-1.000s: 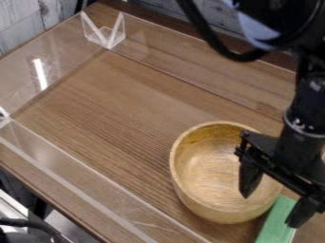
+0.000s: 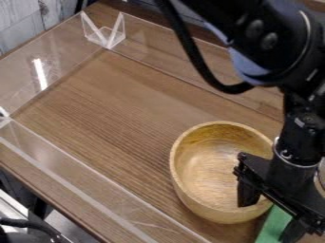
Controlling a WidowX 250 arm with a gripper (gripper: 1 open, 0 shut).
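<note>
The black gripper (image 2: 273, 199) of my arm is at the lower right, open, its fingers reaching down over the right side of a tan bowl (image 2: 203, 155) and above a green object (image 2: 272, 231) beside the bowl. The gripper partly hides both. The bowl's visible interior is empty.
A wooden table (image 2: 114, 123) has wide clear room to the left and behind the bowl. A small clear plastic item (image 2: 105, 28) stands at the far upper left. A transparent edge runs along the table's left and front.
The gripper has moved a little lower toward the front, covering more of the green object. The bowl looks unmoved.
</note>
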